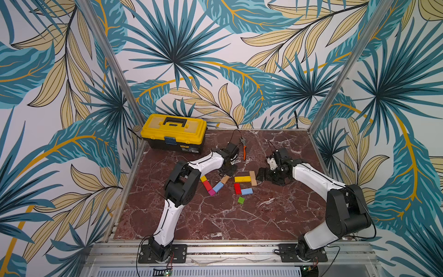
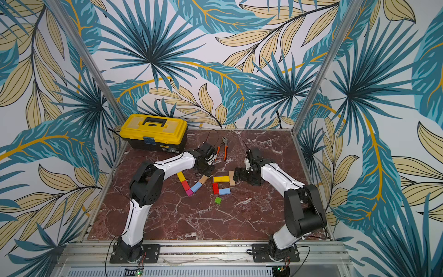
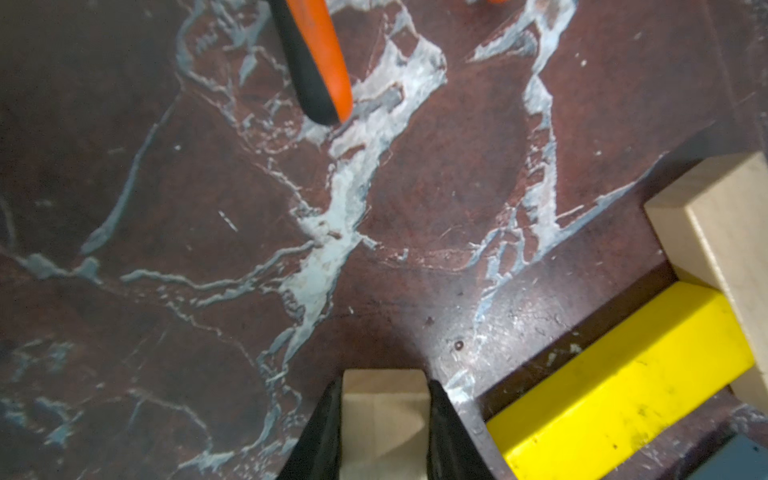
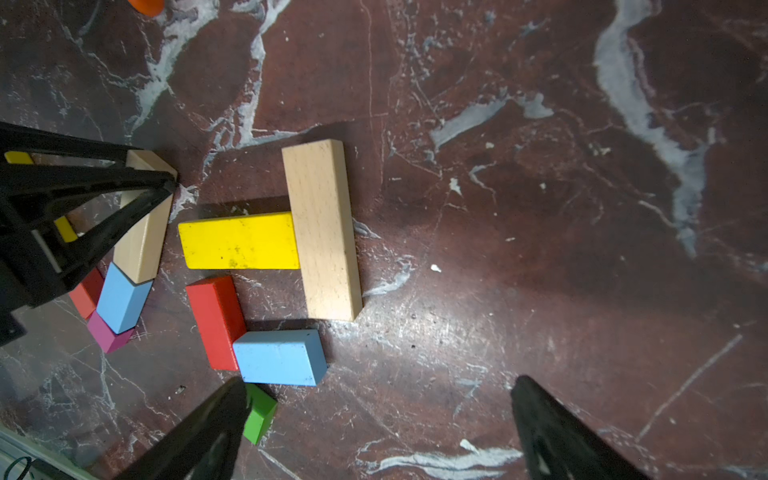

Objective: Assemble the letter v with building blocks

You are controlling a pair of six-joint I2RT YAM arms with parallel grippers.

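My left gripper is shut on a plain wooden block (image 4: 144, 240), gripping its far end. The block's near end meets a blue block (image 4: 124, 297) in the right wrist view. With a magenta block (image 4: 108, 332) at the point, these form the right side of a V. The left side has a red block (image 4: 86, 293) and a yellow block (image 1: 203, 178) above it, partly hidden by my left arm. My right gripper stands open and empty, right of the loose blocks in the top left view.
Loose between the arms lie a yellow block (image 4: 240, 241), a wooden block (image 4: 324, 232), a red block (image 4: 216, 320), a blue block (image 4: 276, 357) and a green block (image 4: 259, 413). Orange-handled pliers (image 1: 244, 151) and a yellow toolbox (image 1: 174, 131) sit behind. The front table is clear.
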